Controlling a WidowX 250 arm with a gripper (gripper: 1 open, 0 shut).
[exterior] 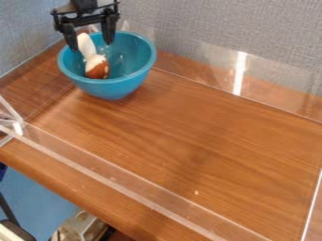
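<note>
A black gripper (89, 36) hangs open over the left side of a blue bowl (120, 87) at the top left of the camera view. Inside the bowl, beneath the gripper, lies an oblong object (96, 66), white at its upper end and orange-brown at the lower. Its upper end is close to the gripper's left finger; I cannot tell whether they touch.
The wooden table (214, 151) is clear to the right of and in front of the bowl. Clear panels edge it, with a speckled grey wall (251, 38) behind. Some equipment (78, 226) sits below the table at the bottom left.
</note>
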